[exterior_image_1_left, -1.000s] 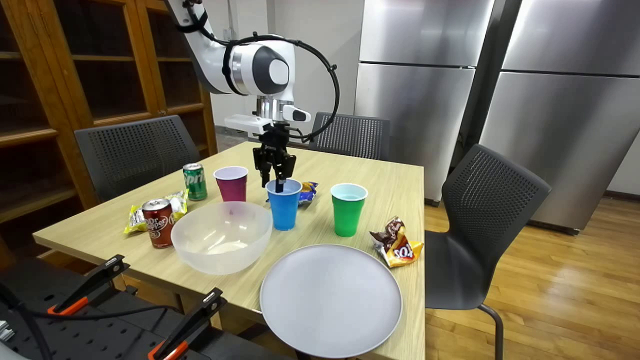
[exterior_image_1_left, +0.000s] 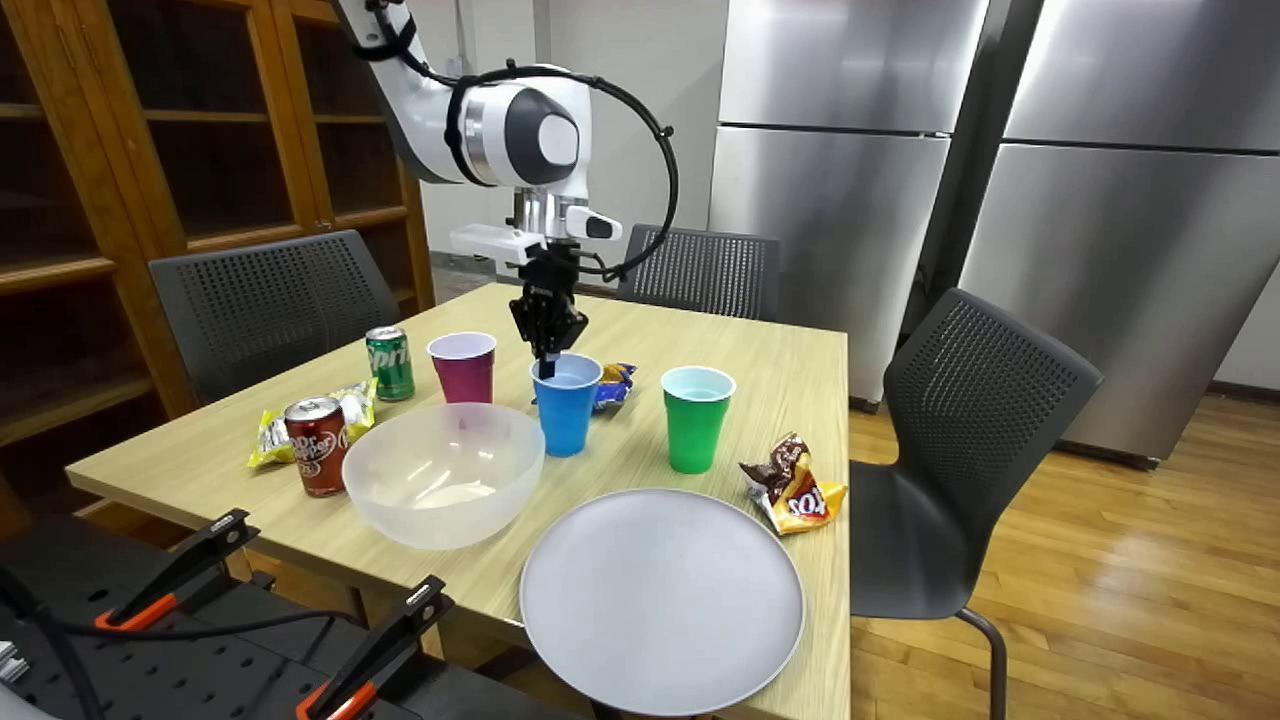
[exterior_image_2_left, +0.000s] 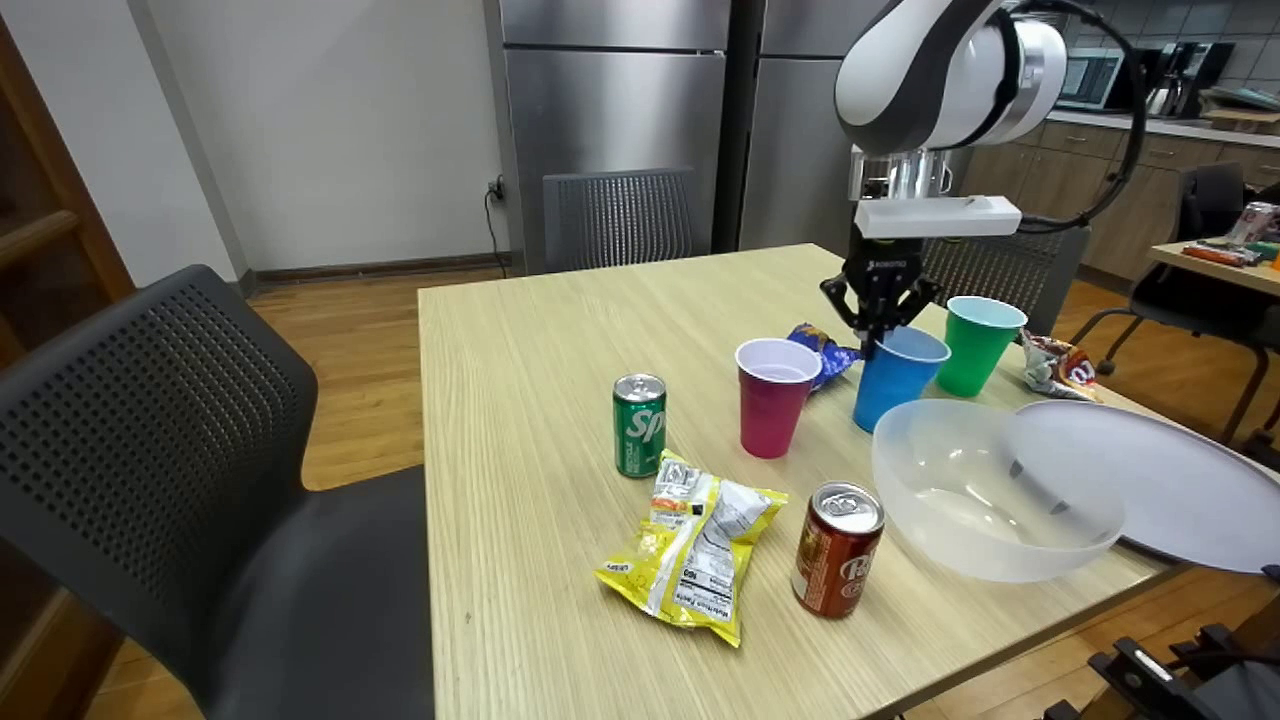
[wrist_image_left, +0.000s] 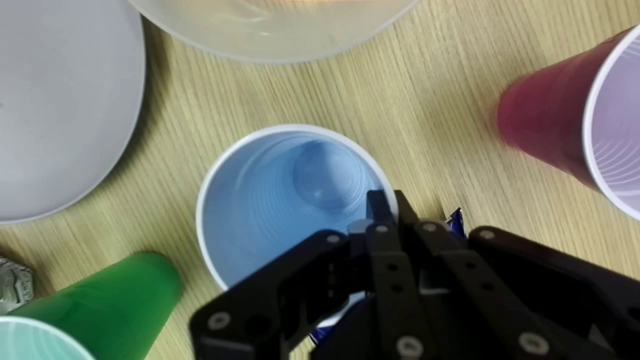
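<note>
A blue plastic cup (exterior_image_1_left: 567, 414) stands mouth up between the frosted bowl and the green cup, leaning slightly in exterior view 2. My gripper is shut on its rim, one finger inside the cup and the other outside. The wrist view looks down into the blue cup (wrist_image_left: 288, 186), which appears empty. From the side, the gripper (exterior_image_2_left: 873, 338) points straight down at the far-left part of the rim. The cup's base touches the table.
Close around are a maroon cup (exterior_image_2_left: 776, 408), a green cup (exterior_image_1_left: 696, 426), a frosted bowl (exterior_image_1_left: 446, 516) and a blue snack bag (exterior_image_2_left: 825, 348). A grey plate (exterior_image_1_left: 663, 600) lies at the front. Soda cans and other snack bags stand apart. The table's far part is clear.
The fingers have closed from a wider stance onto the cup's rim. The blue cup has shifted very slightly left and up in exterior view 1.
</note>
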